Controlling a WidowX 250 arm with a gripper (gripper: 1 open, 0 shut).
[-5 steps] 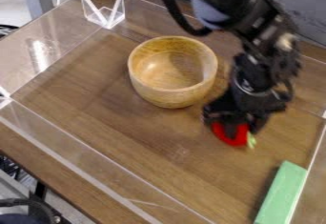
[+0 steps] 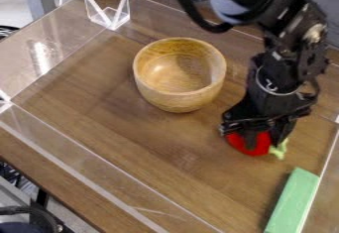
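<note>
A red object [image 2: 247, 144] with a pale green tip lies on the wooden table, right of and below a wooden bowl [image 2: 177, 74]. My black gripper [image 2: 255, 128] is down over it from the upper right, its fingers covering much of its top. Whether the fingers are closed on it I cannot tell.
A light green block [image 2: 290, 201] lies at the front right. A clear plastic piece [image 2: 109, 11] is at the back left, and clear walls run along the sides. The table left of and below the bowl is clear.
The gripper is sharper now and sits slightly differently over the red object, which shows a little more around the fingers. The bowl and green block have not moved.
</note>
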